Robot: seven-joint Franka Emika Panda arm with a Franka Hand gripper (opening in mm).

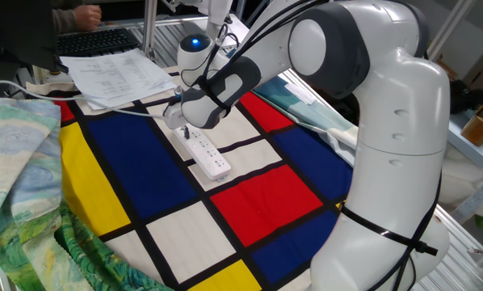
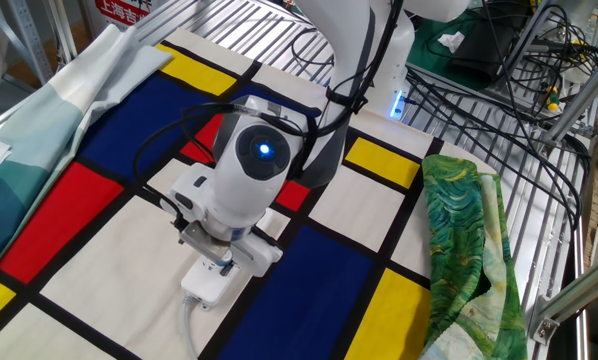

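A white power strip (image 1: 206,155) lies on the patterned cloth, its cable running off from the end under my gripper. My gripper (image 2: 225,266) points down over that cabled end, very close to the strip (image 2: 205,288). A small dark part (image 1: 186,132) shows at the fingertips against the strip's top; whether it is a fingertip or a plug is unclear. The hand hides most of the fingers in both views, so whether the gripper is open or shut and anything between the fingers cannot be made out.
Papers (image 1: 119,78) lie beyond the cloth near a keyboard (image 1: 100,41). A folded green painted cloth (image 2: 463,235) and a pale blue-green cloth (image 2: 57,130) cover opposite sides. The patterned cloth (image 1: 191,242) is bare around the strip. A white cable (image 2: 190,328) trails from it.
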